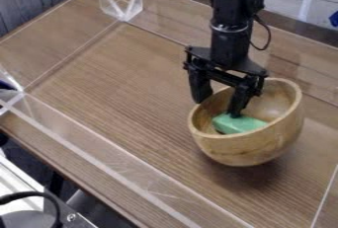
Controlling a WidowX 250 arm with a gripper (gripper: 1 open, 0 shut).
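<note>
A black gripper (222, 91) reaches down from the top into a light wooden bowl (248, 145) at the right of the table, its fingers spread open at the bowl's rear rim. Inside the bowl, partly behind the near wall, lies a green block (239, 123). Whether the fingertips touch the bowl is not clear.
The wooden table (106, 84) is bare to the left of the bowl. Clear strips and brackets run along its edges. A black cable and white hardware sit beyond the lower left edge.
</note>
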